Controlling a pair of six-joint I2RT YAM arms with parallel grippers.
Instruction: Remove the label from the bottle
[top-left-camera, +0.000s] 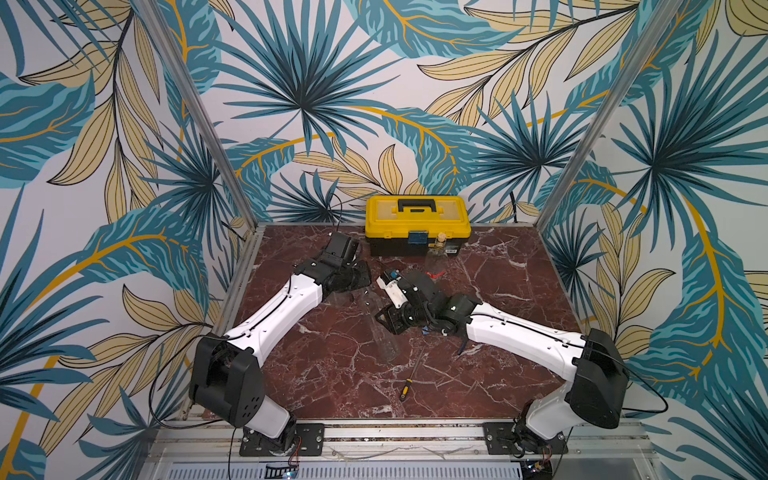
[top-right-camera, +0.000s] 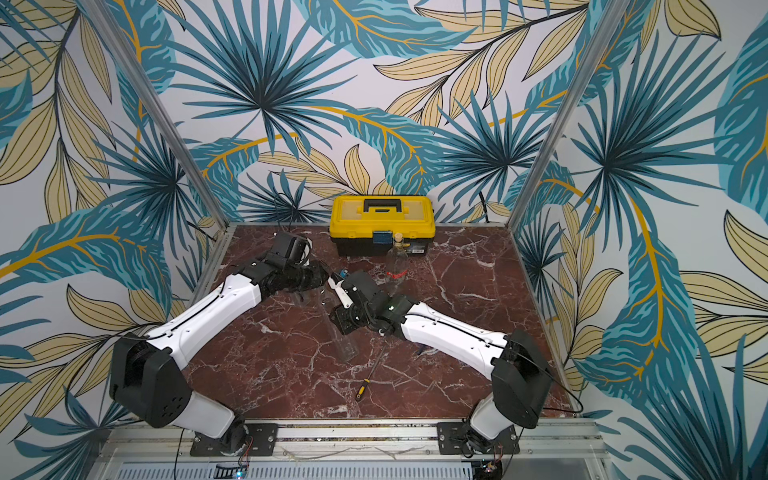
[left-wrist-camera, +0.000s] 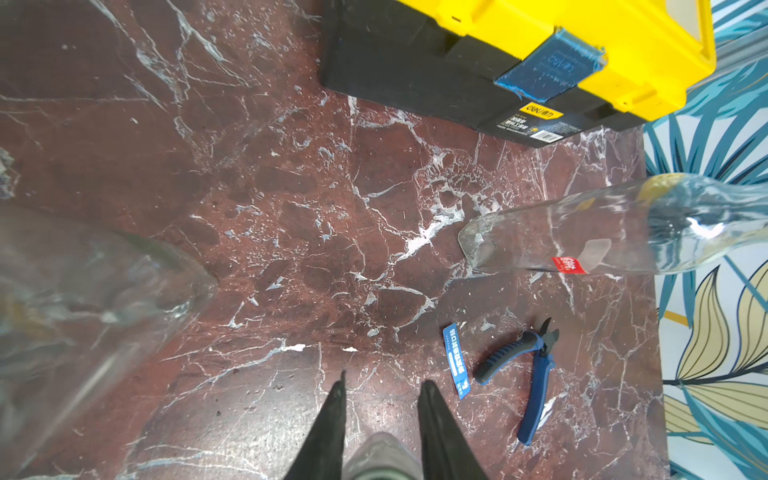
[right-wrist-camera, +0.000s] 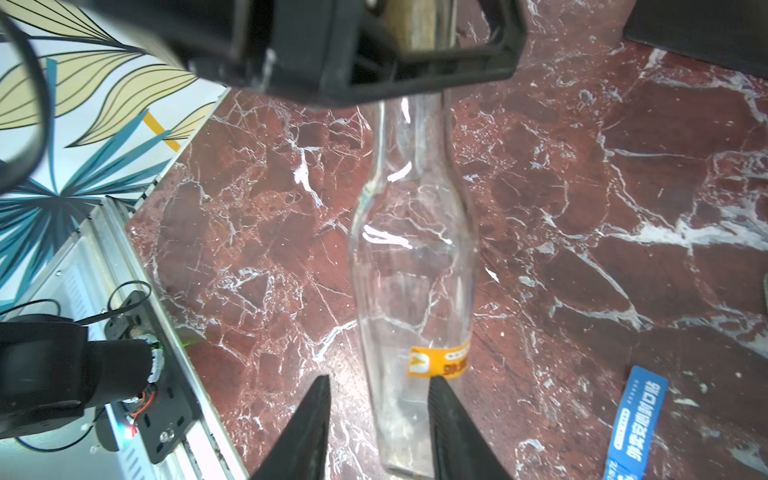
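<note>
A clear glass bottle hangs tilted over the table, with an orange label low on its side in the right wrist view. My left gripper is shut on its neck. Open, my right gripper is at the bottle's lower part; that view shows the bottle's base end between its fingers, though contact cannot be told. In the top left view the bottle's bottom end shows beyond the right gripper, which hides the label there.
Another glass bottle with a red label stands before the yellow toolbox. One more blurred bottle is close on the left. Blue pliers, a blue strip and a screwdriver lie on the table. The front-left tabletop is clear.
</note>
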